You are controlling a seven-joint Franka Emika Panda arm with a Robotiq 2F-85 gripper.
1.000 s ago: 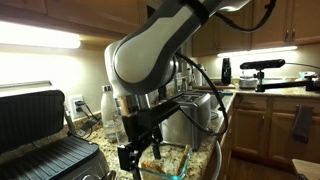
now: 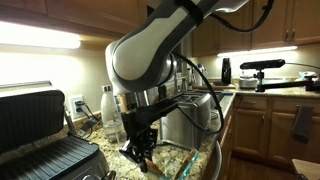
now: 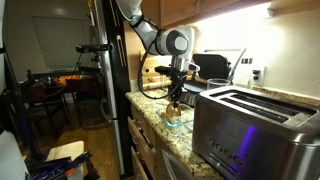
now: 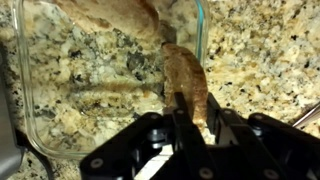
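A brown piece of bread [image 4: 184,75] stands between the fingers of my gripper, which is shut on it. The bread is near the right wall of a clear glass dish [image 4: 30,100]. A second, larger piece of bread [image 4: 115,14] sits at the top of the dish in the wrist view. In exterior view 2 my gripper [image 3: 174,104] points down at the dish [image 3: 184,127] on the counter. From exterior view 1 the arm hides part of the dish [image 2: 186,163]. Whether the held bread touches the dish cannot be told.
Behind the dish stands a silver toaster [image 2: 190,122], large in the foreground of exterior view 2. An open black grill press [image 2: 35,118] is on the left. White bottles [image 2: 108,105] stand by the wall. Speckled counter [image 4: 260,60] is bare right of the dish.
My gripper has moved slightly right and lower over the dish in exterior view 1. The dish's teal edge now shows at a steeper slant, and less of the dish is visible.
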